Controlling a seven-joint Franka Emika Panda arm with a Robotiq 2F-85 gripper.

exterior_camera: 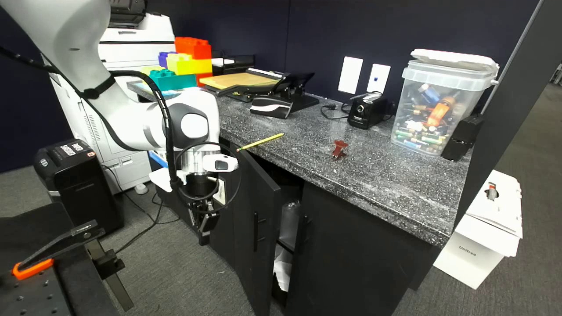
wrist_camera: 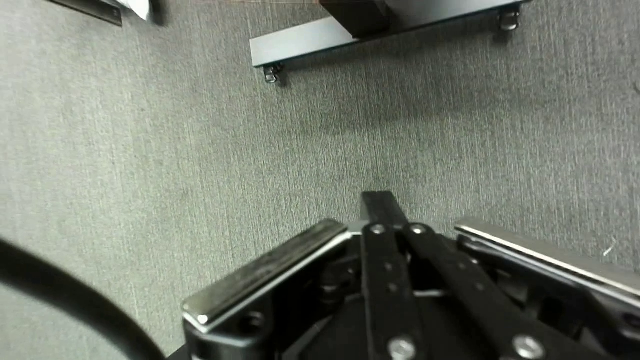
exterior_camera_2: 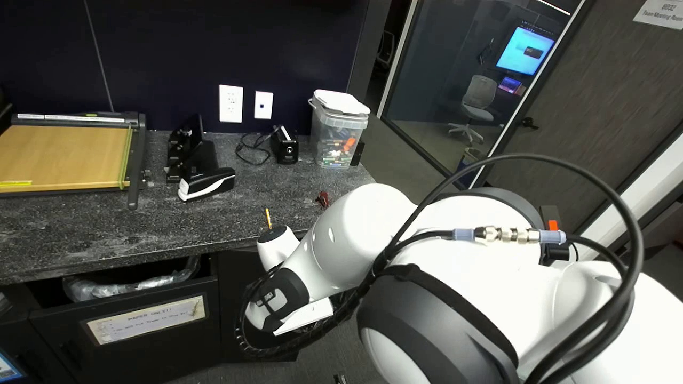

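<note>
My gripper (exterior_camera: pixel 203 237) points down beside the cabinets, below counter height and left of a black cabinet door (exterior_camera: pixel 258 210) that stands ajar. In the wrist view the gripper is shut, with nothing visible between its fingers and grey carpet beneath. A yellow pencil (exterior_camera: pixel 261 142) lies at the front edge of the speckled counter (exterior_camera: pixel 311 139). Farther right on it sits a dark red clip (exterior_camera: pixel 339 149). From the second exterior side, the arm hides the gripper, while the pencil (exterior_camera_2: pixel 268 218) shows just past the arm.
A clear tub of batteries (exterior_camera: pixel 442 108), a pencil sharpener (exterior_camera: pixel 367 110), a stapler (exterior_camera: pixel 271 107) and a paper cutter (exterior_camera: pixel 247 81) stand on the counter. A tilted-out bin front (exterior_camera_2: pixel 147 317) carries a paper sign. Open carpet (exterior_camera: pixel 195 279) lies below my gripper.
</note>
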